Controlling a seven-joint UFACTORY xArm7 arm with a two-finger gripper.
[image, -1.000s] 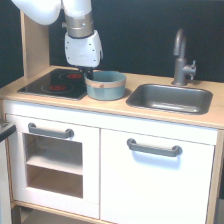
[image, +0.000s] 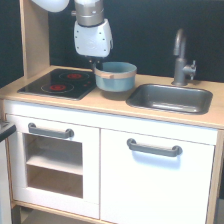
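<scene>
A blue-grey pot (image: 116, 80) is between the stove and the sink, close to the sink's left edge. My gripper (image: 99, 67) comes down from above at the pot's left rear side. Its dark fingers meet the rim there and look shut on it, though they are small and partly hidden. Whether the pot rests on the counter or hangs just above it is hard to tell.
The black stovetop (image: 60, 83) with reddish burner rings is empty on the left. To the right lies the sink (image: 170, 97) with a grey faucet (image: 180, 60) behind it. Below are a cabinet door (image: 156, 180) and an oven front (image: 52, 130).
The pot and my gripper have moved together to the right and higher in the view, away from the stove toward the sink.
</scene>
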